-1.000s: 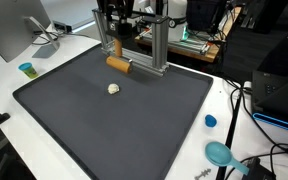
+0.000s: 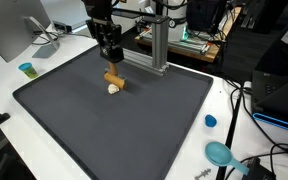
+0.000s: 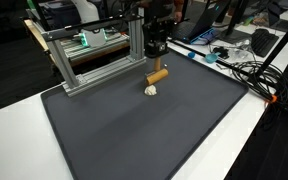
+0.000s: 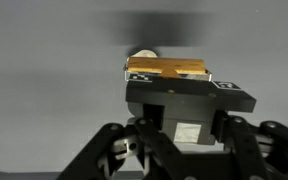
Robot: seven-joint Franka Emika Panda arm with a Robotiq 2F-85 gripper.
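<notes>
An orange-brown wooden mallet (image 2: 114, 80) has its handle upright and its cylindrical head down, near the back of the dark mat. Above the head, my gripper (image 2: 111, 61) is shut on the handle. A small white lumpy object (image 3: 150, 90) lies on the mat just in front of the mallet head (image 3: 157, 76). Whether the two touch cannot be told. In the wrist view the head (image 4: 168, 66) shows as a wooden bar past the fingers, partly covering a pale spot that appears to be the white object (image 4: 144, 54).
The dark mat (image 2: 124, 125) is clear in front and to both sides. A metal frame (image 2: 160, 45) stands at the back. A green-blue cup (image 2: 28, 70) is at left; a teal scoop (image 2: 220, 154) and a blue item (image 2: 210, 121) lie off the mat at right.
The mallet came from near the metal frame, leftward and forward in exterior view 1, down to the white object. Over the last second it moved down and forward, toward that object.
</notes>
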